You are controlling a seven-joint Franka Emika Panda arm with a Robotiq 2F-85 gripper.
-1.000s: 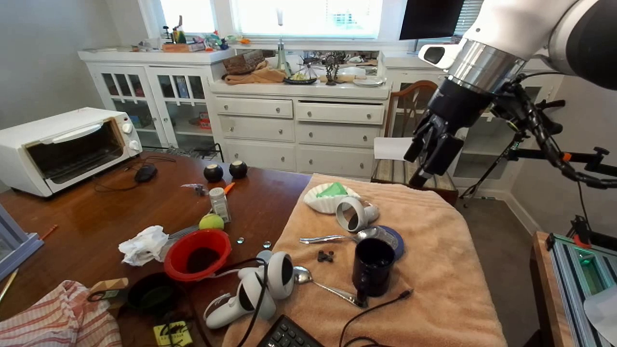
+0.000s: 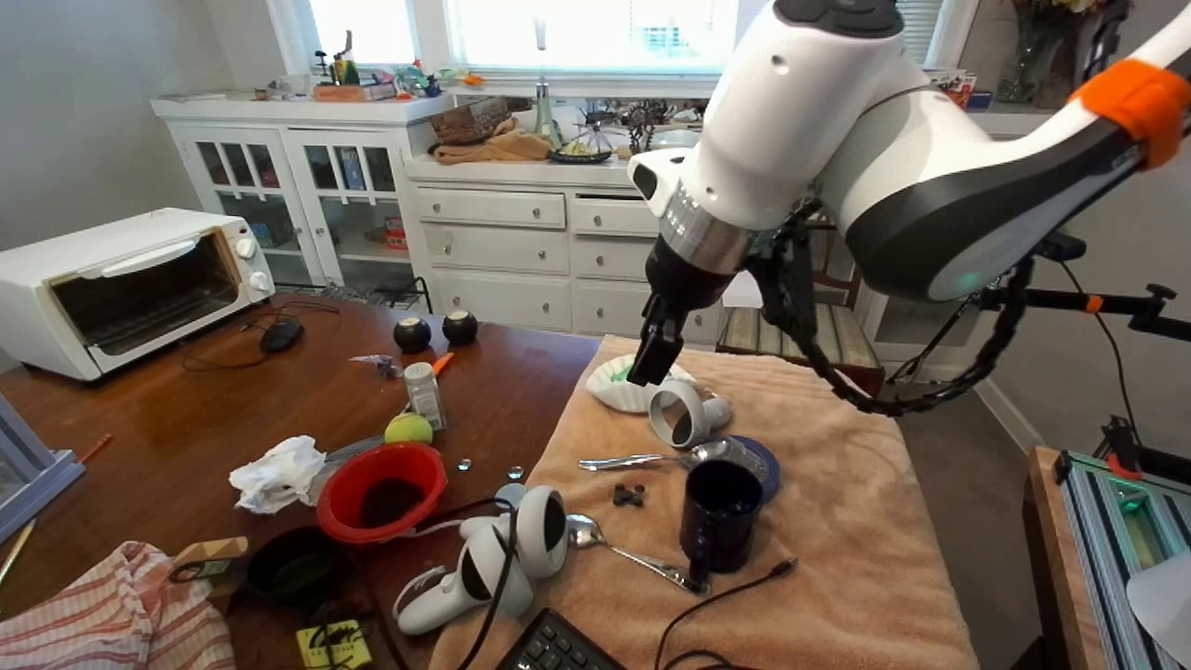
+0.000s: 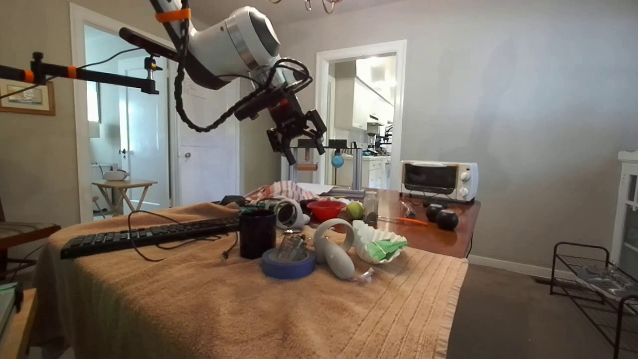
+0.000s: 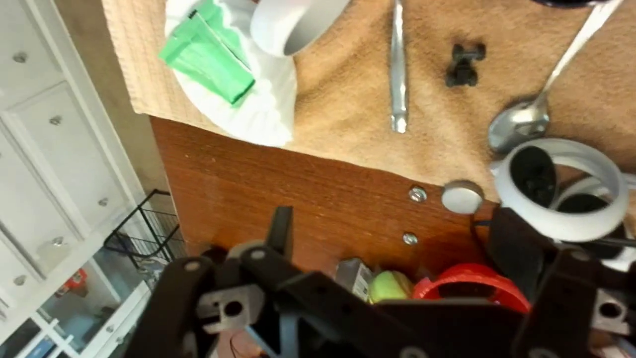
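My gripper (image 3: 308, 155) hangs high over the table, its fingers spread wide with nothing between them. In exterior view 1 its fingertips overlap the white fluted bowl (image 2: 611, 385), though it is well above it. A green packet (image 4: 208, 56) lies in that bowl, seen clearly in the wrist view. Beside the bowl stands a white ring controller (image 3: 335, 254). Past my fingers in the wrist view appear the red bowl (image 4: 471, 274) and a yellow-green ball (image 4: 390, 286), both far below. The dark mug (image 3: 257, 233) stands upright on the towel.
Blue tape (image 3: 287, 266), spoons (image 4: 518, 125), a small black part (image 4: 463, 64) and more white controllers (image 2: 491, 569) crowd the towel. A keyboard (image 2: 553, 646) lies at its near edge. A toaster oven (image 2: 145, 290) stands at the left. Bare wood lies between bowl and ball.
The arm has swung left in exterior view 1, from beyond the towel's right side to above the white bowl. The objects on the table look unmoved.
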